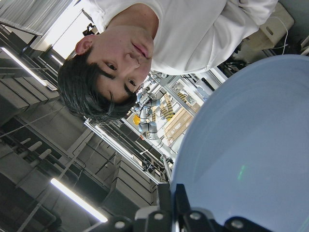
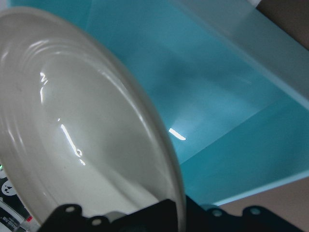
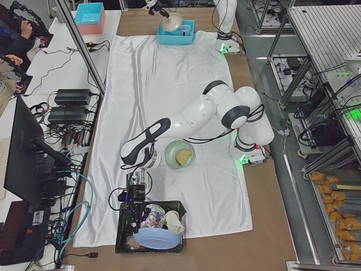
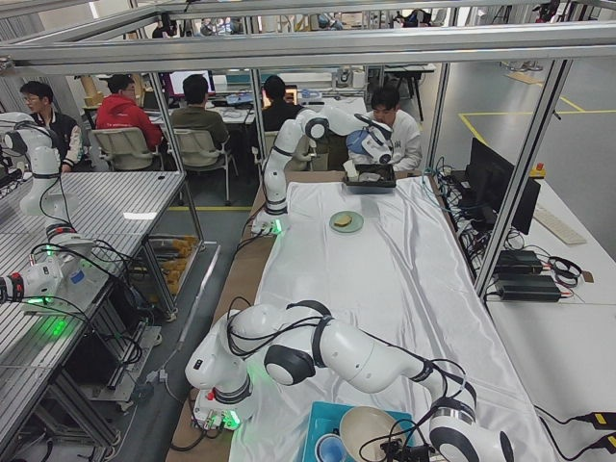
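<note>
A light blue plate point(image 1: 246, 140) fills the right of the left wrist view, its rim between the fingers of my left gripper, which is shut on it. In the camera left view that plate point(image 3: 155, 239) tilts above a black crate point(image 3: 120, 247) with bagged items and a pale cloth. A cream plate point(image 2: 77, 121) has its rim between the fingers of my right gripper, shut on it, over a turquoise bin point(image 2: 227, 96). A green plate point(image 3: 172, 152) with a yellow piece point(image 3: 183, 157) lies on the white cloth.
A small cup point(image 3: 185, 28) is in the turquoise bin. The middle of the white cloth point(image 4: 385, 260) is clear. A person point(image 1: 125, 63) sits close beside the crate. Monitor point(image 4: 505, 192) and metal frame stand at the sides.
</note>
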